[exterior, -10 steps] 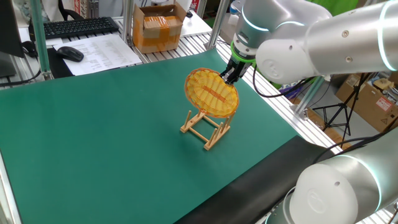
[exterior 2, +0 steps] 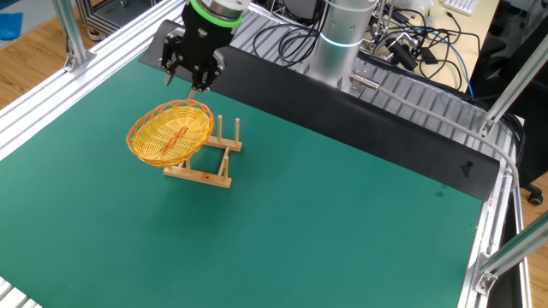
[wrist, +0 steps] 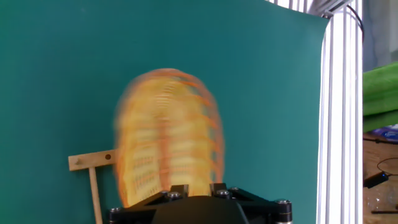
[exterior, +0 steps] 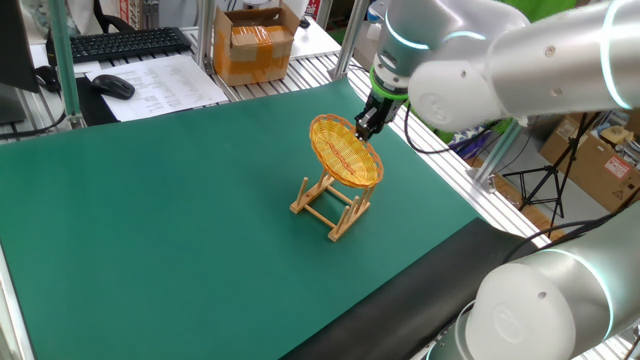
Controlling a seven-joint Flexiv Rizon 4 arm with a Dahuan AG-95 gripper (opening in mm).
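The yellow woven oval basket (exterior: 345, 152) with an orange rim stands tilted on a small wooden rack (exterior: 319, 213). In the second exterior view, the basket (exterior 2: 171, 135) leans over the left side of the rack (exterior 2: 199, 176). My gripper (exterior 2: 187, 85) is just above the basket's upper rim, its fingers spread apart. The wrist view shows the basket (wrist: 169, 134) blurred, its near end running down to the gripper, where a gap separates the two fingertips. Whether a finger still touches the rim cannot be made out.
The green mat (exterior: 150, 230) lies bare around the rack, with wide free room to its left in the first exterior view. A cardboard box (exterior: 254, 45), a mouse (exterior: 113, 87) and papers lie beyond the far edge. A black strip (exterior 2: 342, 128) borders the arm's base.
The basket has turned and tilted on the rack, showing a narrower face than one second ago. The arm has hardly moved.
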